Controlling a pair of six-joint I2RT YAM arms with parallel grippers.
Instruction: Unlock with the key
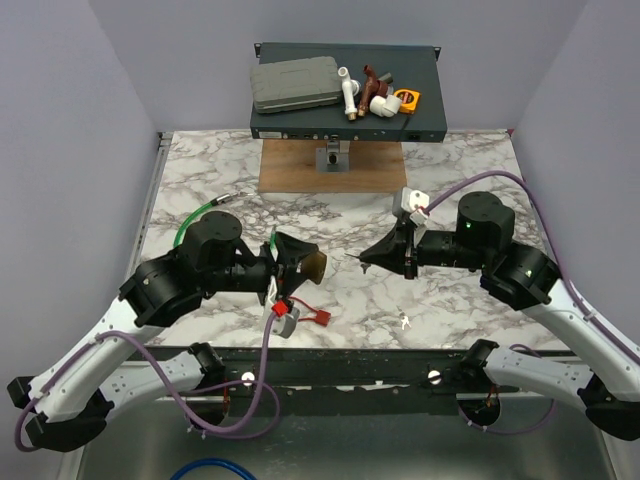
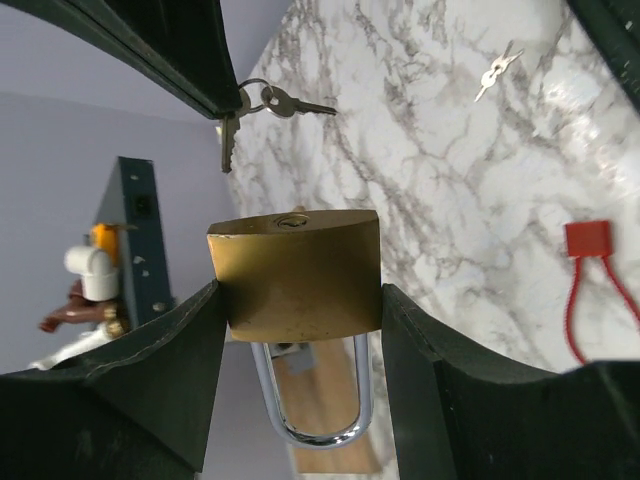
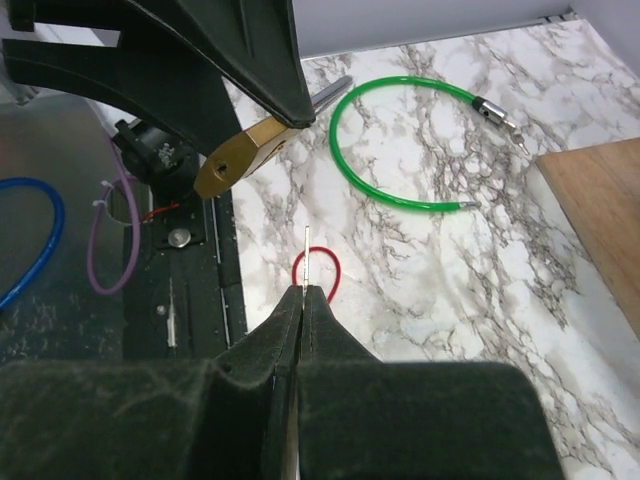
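Note:
A brass padlock is clamped between the fingers of my left gripper, its steel shackle pointing away and its keyhole facing my right gripper. Thin and silvery, a key sticks out from the shut tips of my right gripper. In the left wrist view this key is on a ring with a second key that hangs free. From above, the padlock and my right gripper face each other across a small gap; the key is outside the keyhole.
Another small key pair lies on the marble table at the front right. A red cable rests below the padlock, a green cable behind the left arm. At the back stands a raised dark shelf over a wooden board.

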